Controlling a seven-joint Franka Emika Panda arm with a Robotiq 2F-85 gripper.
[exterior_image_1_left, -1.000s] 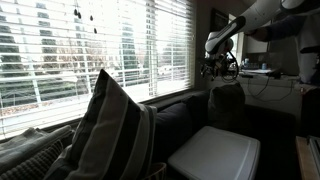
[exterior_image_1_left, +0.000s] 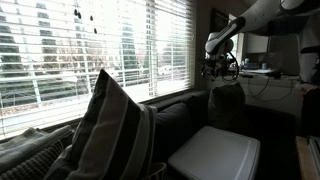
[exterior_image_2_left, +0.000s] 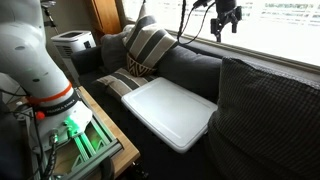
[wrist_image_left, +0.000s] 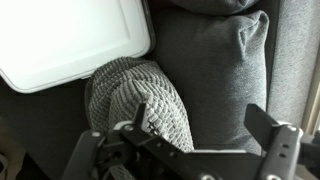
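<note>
My gripper is open in the wrist view, its two dark fingers wide apart and no object visibly held. Below it lies a grey textured pillow (wrist_image_left: 138, 92) on the dark sofa. In exterior view 1 the gripper (exterior_image_1_left: 218, 66) hangs high at the back right, above a dark pillow (exterior_image_1_left: 228, 104) and close to the window. A white flat-topped box or lid (exterior_image_2_left: 170, 108) rests on the sofa seat. Its rounded corner (wrist_image_left: 70, 38) shows at the upper left of the wrist view.
Striped pillows (exterior_image_2_left: 150, 43) lean at the sofa's far end in exterior view 2. A large dark pillow (exterior_image_2_left: 265, 112) fills the right. Window blinds (exterior_image_1_left: 85, 50) run behind the sofa. A wooden table edge (exterior_image_2_left: 112, 138) stands beside the robot's base.
</note>
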